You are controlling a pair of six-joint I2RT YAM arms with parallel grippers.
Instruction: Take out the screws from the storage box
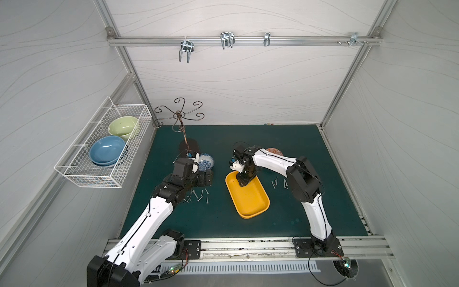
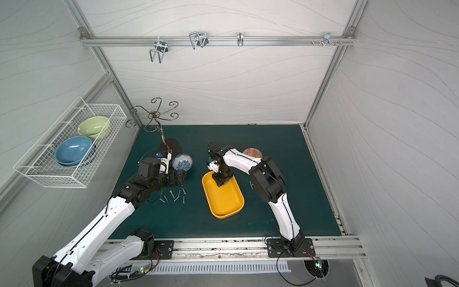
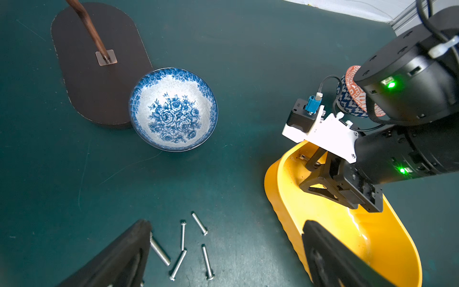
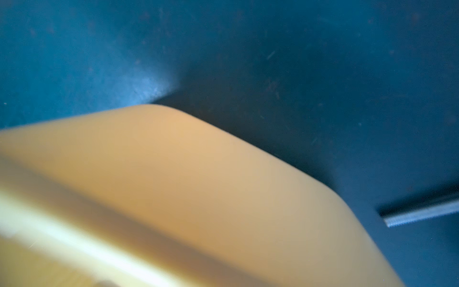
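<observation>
The yellow storage box (image 1: 247,198) stands mid-table. My right gripper reaches down into its far end; whether its fingers are shut there cannot be made out. A small metal screw (image 3: 304,157) shows by the fingertips, against the box's inner wall. In the right wrist view the box wall (image 4: 215,191) fills the near part, blurred, and those fingers are out of sight. Left of the box, several loose screws (image 3: 206,262) lie on the table. Above them my left gripper hangs open, its fingers wide apart and empty.
A blue-flowered bowl (image 3: 174,110) and a metal stand's dark base (image 3: 100,62) are behind the left gripper. A patterned bowl (image 1: 274,151) is behind the right arm. More screws (image 1: 274,183) lie right of the box. The table's front right is clear.
</observation>
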